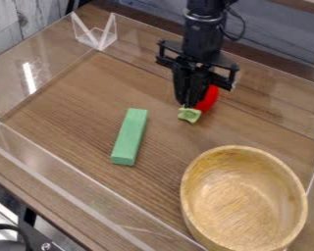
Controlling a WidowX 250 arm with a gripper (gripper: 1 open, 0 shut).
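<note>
My black gripper [186,98] hangs low over the upper middle of the wooden table, just in front of a red object [210,96] that it partly hides. The fingers look close together; whether anything is between them is hard to make out. A small light-green piece [190,115] lies just below the fingertips, beside the red object. A long green block [130,136] lies to the lower left.
A large yellow bowl [241,225] fills the lower right. A clear plastic item [97,27] stands at the top left. The left and centre-left of the table are mostly clear.
</note>
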